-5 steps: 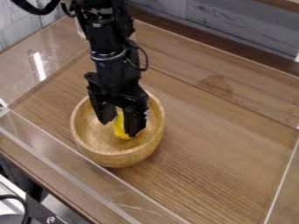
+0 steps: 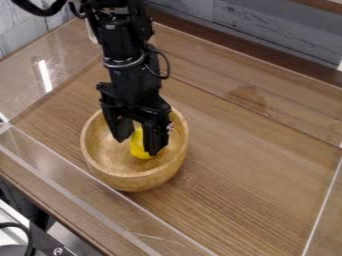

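Observation:
A round wooden bowl (image 2: 112,172) sits near the front left of the wooden table. My black gripper (image 2: 135,132) reaches down from the top into it, open, its fingers on either side of a small yellow object (image 2: 139,150) in the bowl. Whether the fingers touch the yellow object cannot be told, as the gripper partly hides it.
The wooden table (image 2: 247,150) is clear to the right and behind the bowl. A pale wall runs along the back. The table's edge and some cables are at the lower left.
The gripper has shifted only very slightly over the bowl; the bowl and yellow object look much the same.

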